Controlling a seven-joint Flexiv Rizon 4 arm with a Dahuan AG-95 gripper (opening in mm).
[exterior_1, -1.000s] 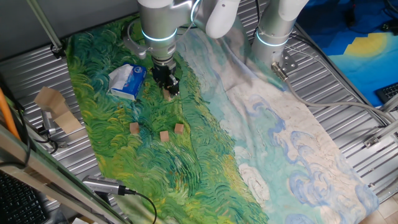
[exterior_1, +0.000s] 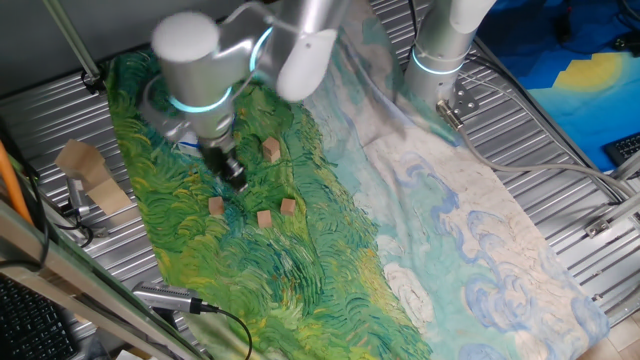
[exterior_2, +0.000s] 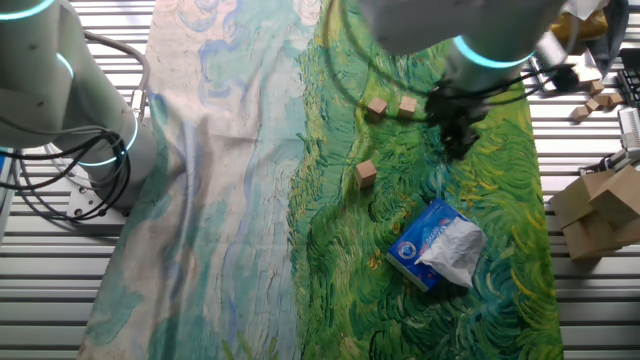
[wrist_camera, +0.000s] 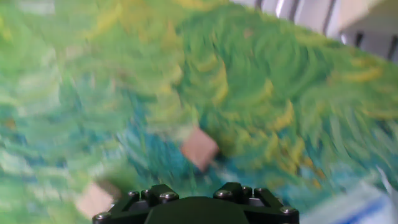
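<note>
Several small wooden blocks lie on the green part of the painted cloth. In exterior view 1 one block sits right of my gripper, and another block is below and left of it. Two more, a block and a block, lie close together lower down. My gripper is open in the wrist view, its fingers apart with nothing seen between them. Ahead of it there is a block, with a second block at lower left. The gripper is above the cloth.
A blue tissue pack with a white tissue lies on the cloth near the arm; the arm mostly hides it in exterior view 1. An open cardboard box stands off the cloth's left edge. The pale side of the cloth is bare.
The arm has swung left in exterior view 1, and the gripper has moved left and down. The block it was partly covering shows fully now, while the tissue pack is now mostly covered. The blocks stay put.
</note>
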